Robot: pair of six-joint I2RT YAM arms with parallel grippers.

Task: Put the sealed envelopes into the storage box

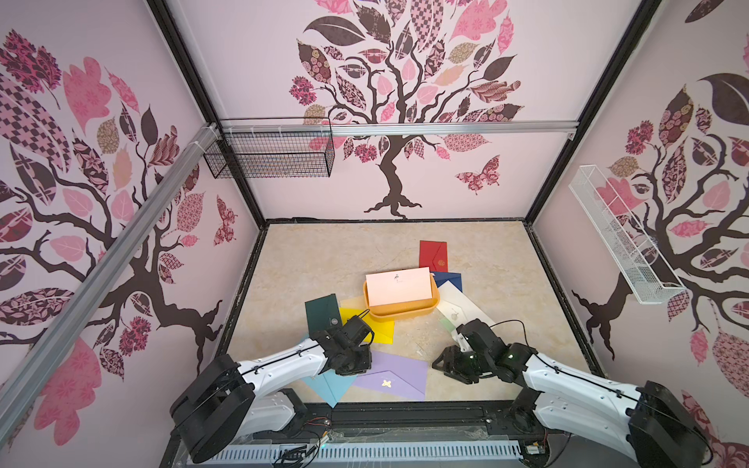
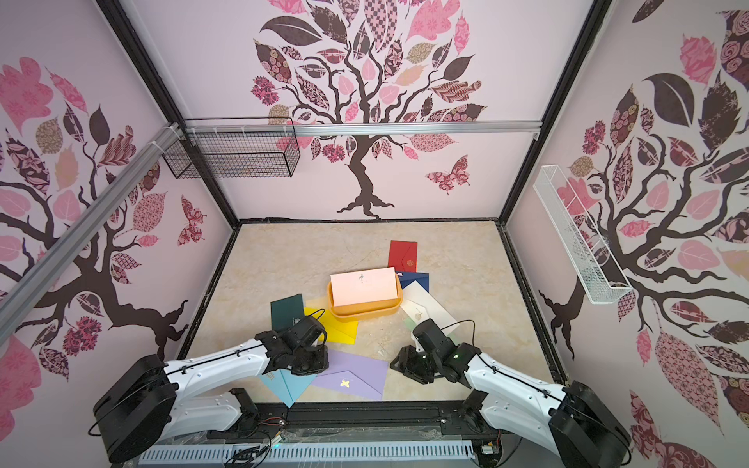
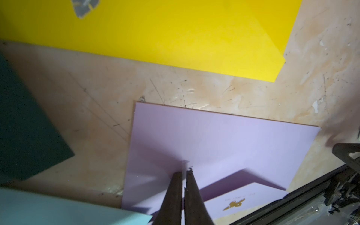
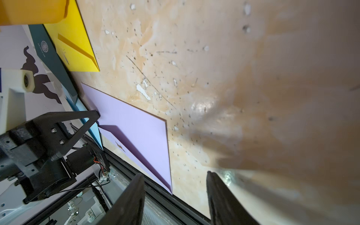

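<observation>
A lavender envelope [image 1: 398, 374] with a gold butterfly seal lies flat near the table's front edge, its flap [image 3: 243, 198] a little raised. My left gripper points down at its left part, shut, a thin lavender strip showing between the fingertips. Over bare table, just right of that envelope, my right gripper is open and empty. The orange storage box [image 1: 405, 312] stands mid-table with a pale pink envelope [image 1: 398, 287] upright in it. Around it lie yellow [image 1: 382, 331], dark green [image 1: 321, 312], light blue [image 1: 331, 386], red [image 1: 433, 255], navy [image 1: 448, 279] and white [image 1: 460, 300] envelopes.
A light green envelope [image 1: 448, 321] is mostly hidden by the right arm. Black wire basket [image 1: 273, 156] and white wire rack [image 1: 628, 234] hang on the walls. The table's back left and right side are clear.
</observation>
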